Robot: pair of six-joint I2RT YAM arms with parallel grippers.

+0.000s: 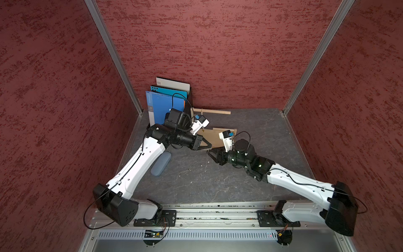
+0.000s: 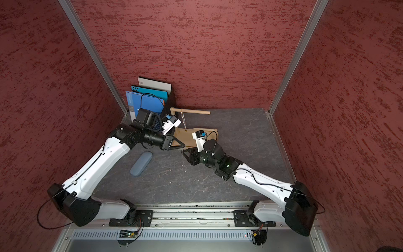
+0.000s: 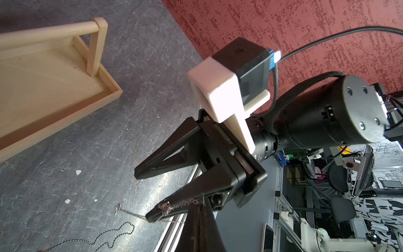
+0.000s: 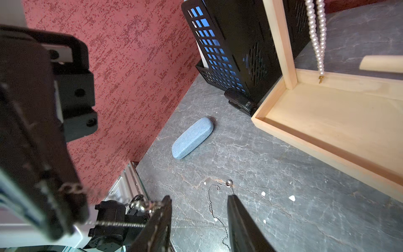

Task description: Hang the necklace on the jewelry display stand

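My left gripper is shut, and a thin silver chain necklace (image 3: 180,205) shows at its fingertips. From there the chain runs across a finger of my right gripper, which stands open beside it. In the right wrist view more thin chain (image 4: 210,199) with a small ring shows against the tabletop; whether it hangs or lies there I cannot tell. Behind both grippers is the wooden display stand (image 2: 195,111), with a tray base (image 4: 289,140) and horizontal bars. A pearl necklace (image 4: 312,31) hangs at the stand's back bar.
A black file holder with blue folders (image 1: 168,107) stands at the back left, close to the stand. On the table to the left lies a blue-grey case (image 1: 161,163). White specks dot the tabletop. The right side of the table is clear.
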